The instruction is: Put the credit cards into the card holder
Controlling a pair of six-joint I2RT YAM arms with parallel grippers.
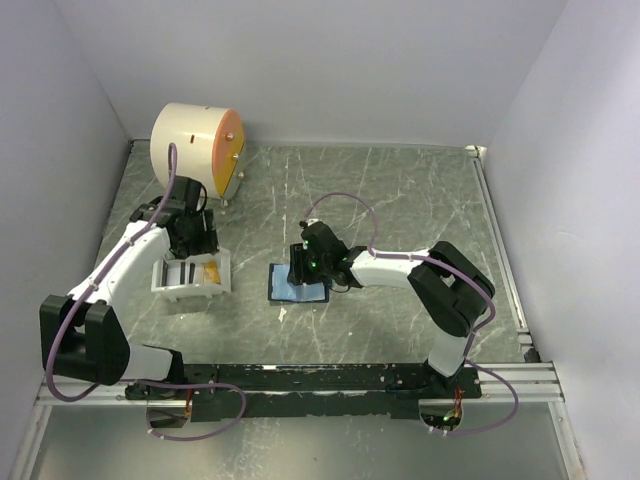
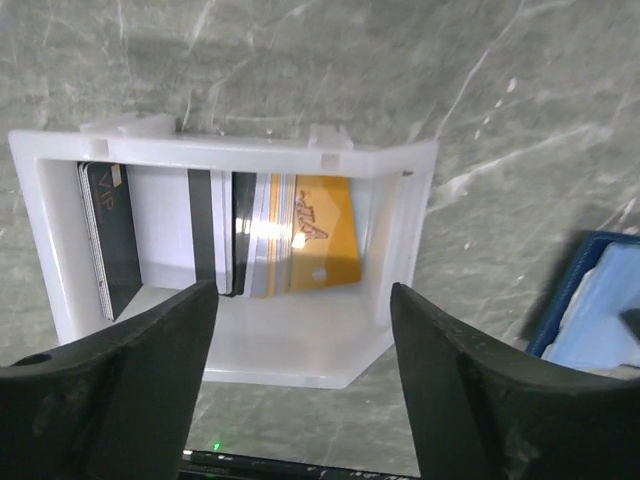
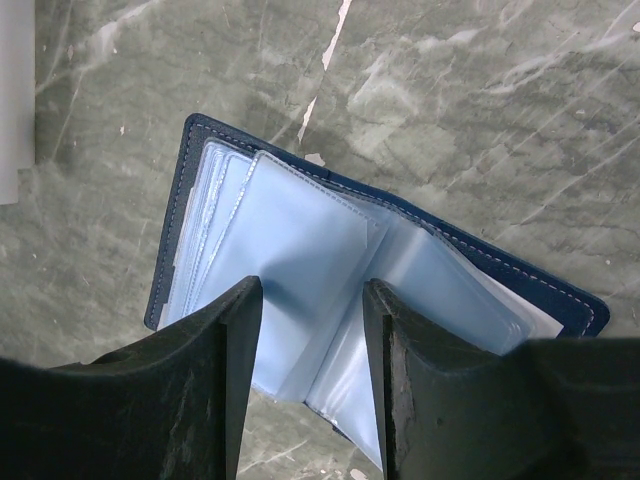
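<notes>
A white plastic tray (image 2: 288, 366) at the left of the table holds several cards: a black one (image 2: 110, 239), striped ones and a yellow one (image 2: 330, 229). My left gripper hangs above it, open, with nothing between its fingers. The blue card holder (image 3: 300, 270), with clear sleeves and a dark navy cover, lies open at the middle. My right gripper is directly over the holder, open, its fingertips near the sleeves. Whether they touch cannot be told.
A cream drum-shaped box (image 1: 188, 148) with an orange-yellow side stands at the back left. The table's back and right areas (image 1: 400, 185) are otherwise clear. Walls surround the table at left, back and right.
</notes>
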